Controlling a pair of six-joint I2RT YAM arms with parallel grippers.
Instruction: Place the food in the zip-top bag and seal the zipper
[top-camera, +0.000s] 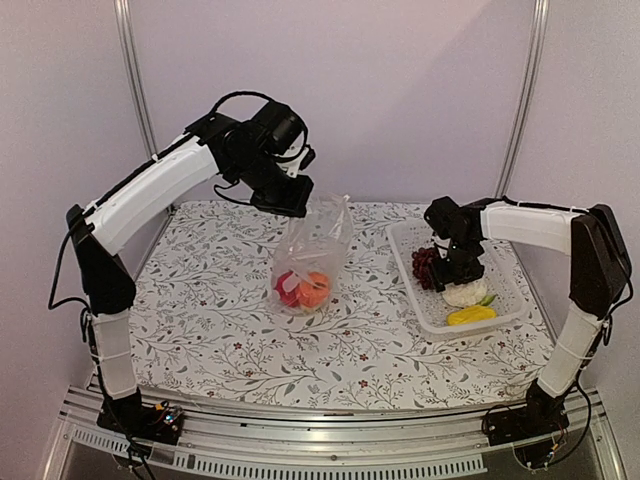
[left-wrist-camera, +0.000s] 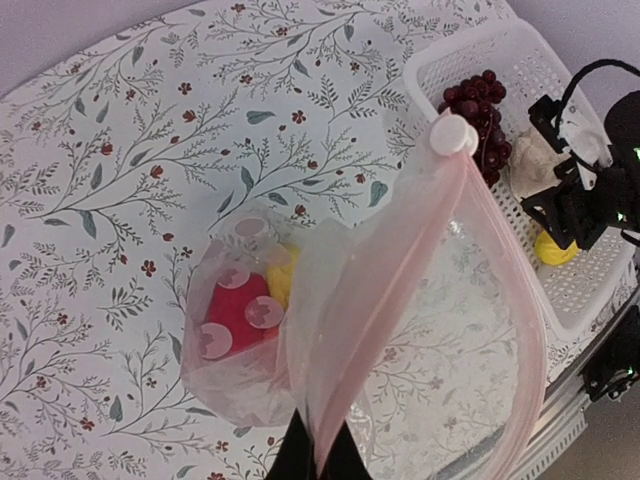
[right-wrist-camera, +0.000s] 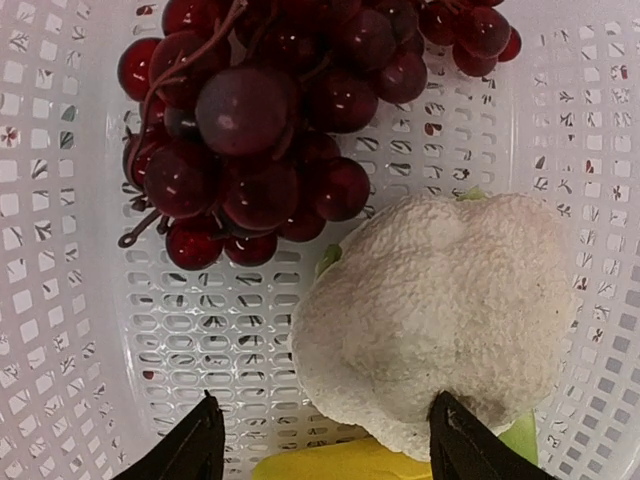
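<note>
A clear zip top bag (top-camera: 325, 235) stands on the table, its upper edge pinched by my left gripper, which is shut on it. The bag's mouth gapes to the right in the left wrist view. Inside the bag lie a red item (top-camera: 287, 289) and an orange one (top-camera: 314, 290). My right gripper is over the white basket with its fingers apart and nothing between them. A white cauliflower-like piece (right-wrist-camera: 440, 310) sits by its right finger, a yellow item (right-wrist-camera: 340, 462) lies below, and dark red grapes (right-wrist-camera: 260, 130) lie beyond.
The white perforated basket (top-camera: 434, 325) has raised walls around the food at the table's right side. Patterned table surface (top-camera: 210, 330) is bare to the left and in front of the bag.
</note>
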